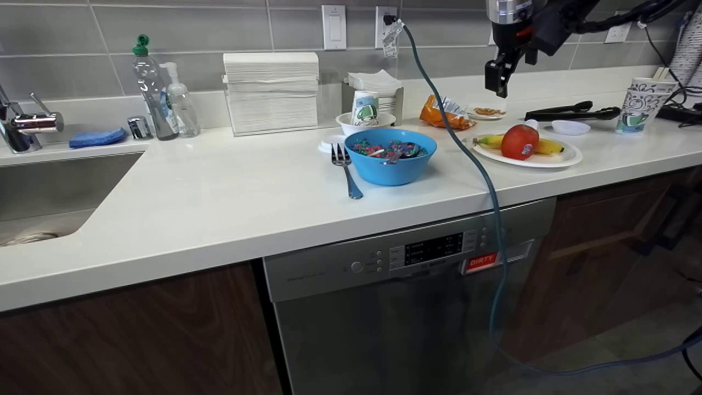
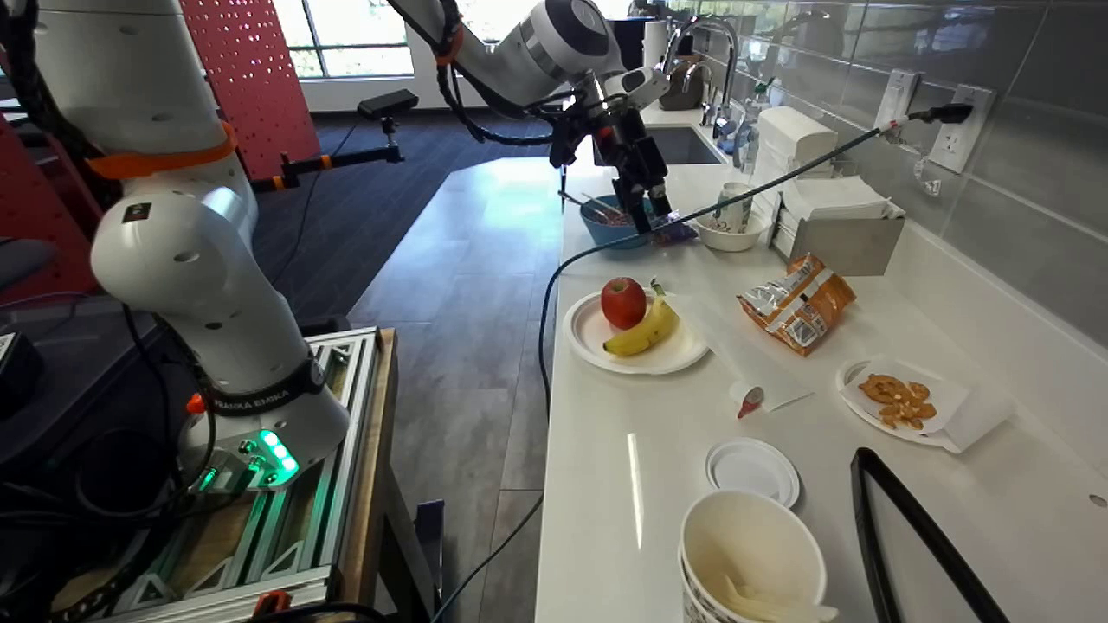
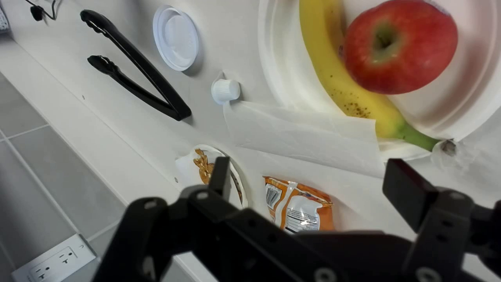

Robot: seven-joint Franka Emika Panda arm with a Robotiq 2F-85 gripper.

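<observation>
High over the counter, my gripper is open, its fingers (image 3: 407,193) wide apart and nothing held between them. Beyond the gap in the wrist view lies an orange snack bag (image 3: 310,209) on the counter, partly hidden by the gripper body. A white plate (image 3: 277,61) bears a red apple (image 3: 400,47) and a yellow banana (image 3: 324,61), side by side and clear of the fingers. The paper plate of pretzels (image 3: 202,165) is partly covered by one finger. In exterior view 1, my gripper (image 1: 498,78) hangs above the fruit plate, away from the wall.
A blue bowl (image 1: 388,172) of wrapped sweets and a fork (image 1: 349,174) sit mid-counter. Black tongs (image 3: 141,65), a white lid (image 3: 176,37) and a patterned cup (image 1: 641,105) lie farther right. A power cable (image 1: 460,148) crosses in front. Bare counter spreads left towards the sink (image 1: 59,184).
</observation>
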